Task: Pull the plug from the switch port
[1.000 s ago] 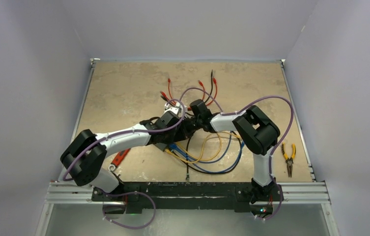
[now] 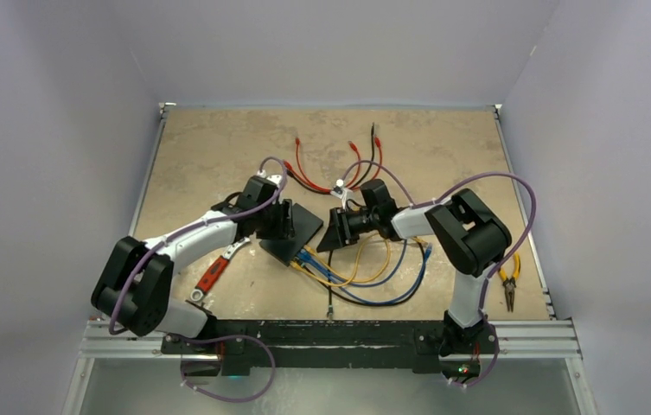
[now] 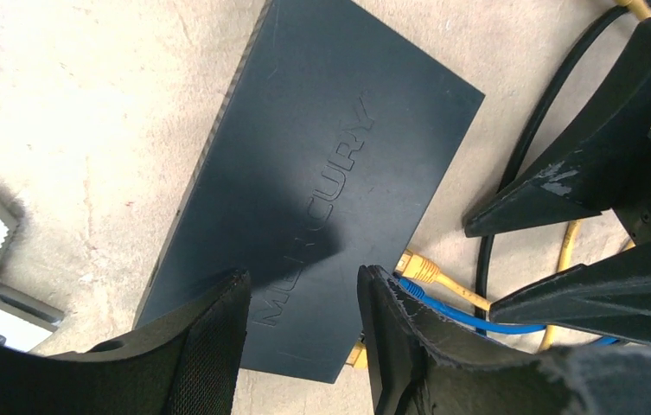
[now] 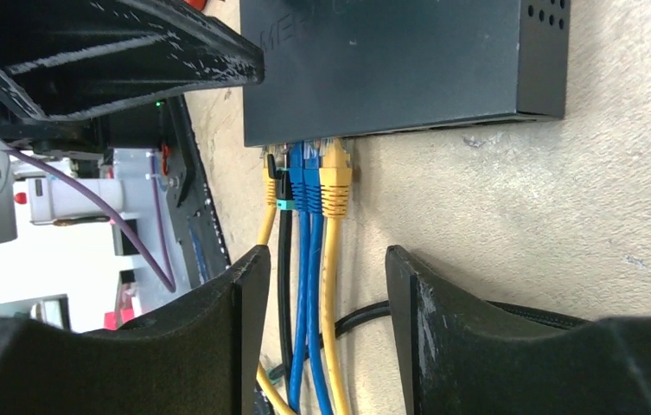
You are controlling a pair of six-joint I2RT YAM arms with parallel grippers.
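Note:
A black switch box point(image 2: 309, 225) lies flat and tilted on the board, "MERCURY" embossed on its lid point(image 3: 391, 130). Along its port edge, in the right wrist view, sit a yellow plug point(image 4: 335, 183), blue plugs point(image 4: 306, 186), a black plug point(image 4: 284, 186) and another yellow plug point(image 4: 270, 186). My left gripper hovers over the lid, open and empty, its fingertips apart. Off the port side, my right gripper is open as well; the yellow and blue cables show through the gap between its fingers, with nothing gripped.
A loose black cable point(image 4: 373, 313) crosses the board near the ports. Yellow and blue cables point(image 2: 382, 281) loop to the right. Red cables point(image 2: 300, 164) lie behind, a red-handled wrench point(image 2: 211, 275) at left and yellow pliers point(image 2: 509, 277) at right. The two grippers are close together.
My left gripper has moved left, away from the right one, uncovering more of the switch box. The right arm has shifted right. The cables look the same.

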